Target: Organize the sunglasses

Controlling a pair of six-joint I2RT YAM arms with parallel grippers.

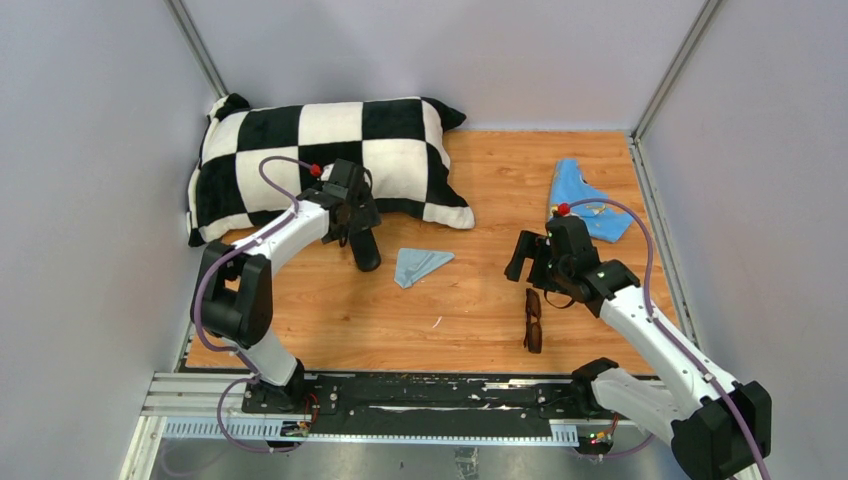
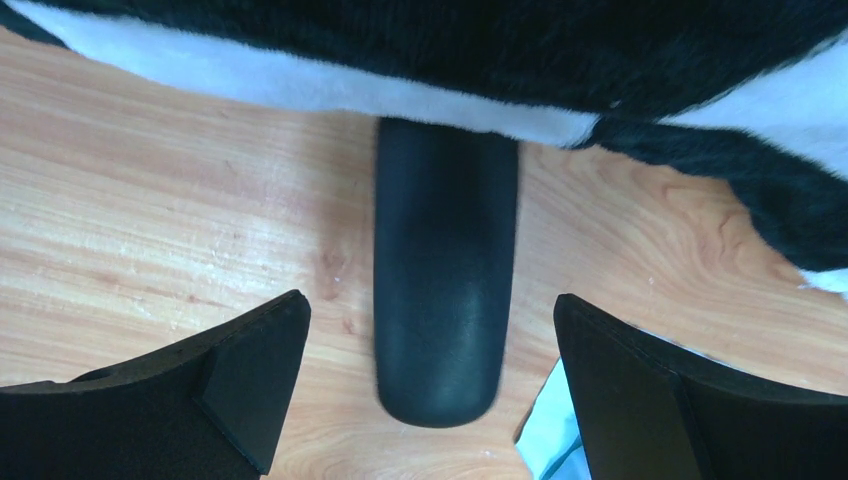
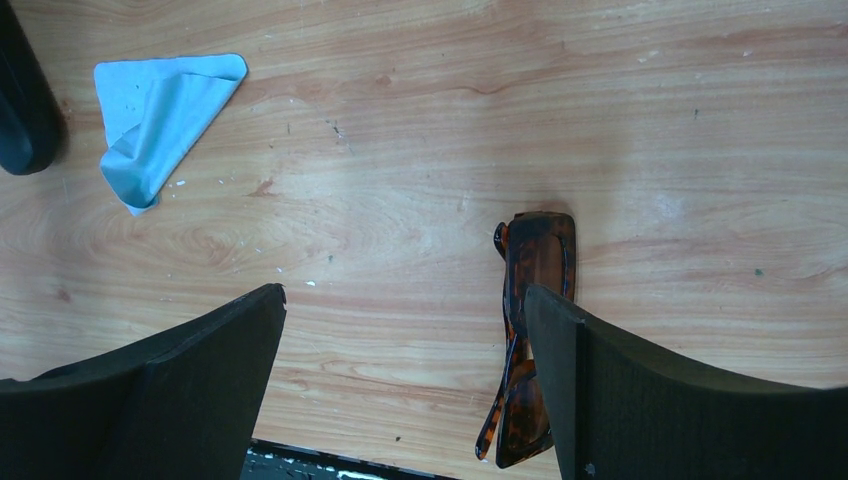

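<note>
Tortoiseshell sunglasses (image 1: 533, 322) lie folded on the wooden table at the front right. In the right wrist view the sunglasses (image 3: 540, 265) are partly covered by the right-hand finger. My right gripper is open above the table with nothing in its fingers. A black glasses case (image 1: 366, 252) lies near the pillow, seemingly closed, its length running front to back. Over that case (image 2: 445, 290) my left gripper is open, one finger on each side and apart from it. The case's far end is hidden by the pillow. A light blue cloth (image 1: 420, 265) rests right of the case.
A black-and-white checkered pillow (image 1: 330, 150) fills the back left, close to the left gripper. A blue bag-like cloth (image 1: 605, 225) lies at the back right, behind the right arm. The table's middle is mostly bare.
</note>
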